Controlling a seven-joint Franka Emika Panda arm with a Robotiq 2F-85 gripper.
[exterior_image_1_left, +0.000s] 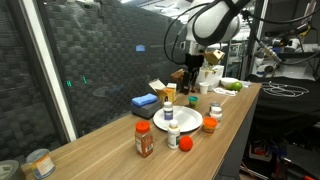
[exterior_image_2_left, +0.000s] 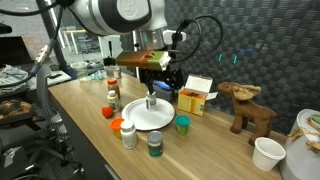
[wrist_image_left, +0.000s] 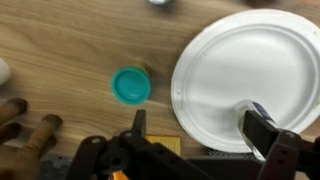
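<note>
A white plate lies on the wooden table, and a small white-and-dark bottle stands upright on it. In exterior view 2 the same bottle shows near the plate's middle. Above the tabletop, beyond the plate in exterior view 1, my gripper hangs pointing down. The wrist view shows its dark fingers wide apart, the gripper open with nothing between them. The right finger partly covers the bottle on the plate. A green cup stands beside the plate.
Around the plate stand a yellow box, a grey-lidded jar, a white bottle and a red ball. A brown toy moose and a white cup stand farther off. Bare table shows at left in exterior view 1.
</note>
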